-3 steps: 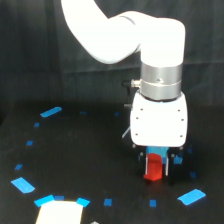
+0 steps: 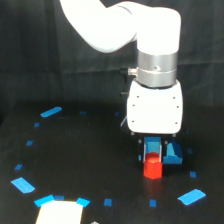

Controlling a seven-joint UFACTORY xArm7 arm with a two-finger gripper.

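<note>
The white arm reaches down from the top, and its gripper (image 2: 153,153) is low over the dark table at right of centre. A small red block (image 2: 153,168) shows directly below the hand, at the height of the fingertips. Blue pieces surround it: one blue shape (image 2: 174,155) is just right of the fingers, and more blue shows between the hand and the red block. The fingers are dark and small here, so I cannot tell whether they are apart or closed on anything.
Flat blue markers lie around the table, among them a strip (image 2: 51,112) at the far left, one (image 2: 22,185) at the near left and another (image 2: 191,197) at the near right. A pale object (image 2: 60,212) stands at the front edge. The table's left-middle is mostly clear.
The hand has risen and shifted slightly left in the view. More of the blue shape to the right of the fingers shows. The red block appears in nearly the same place.
</note>
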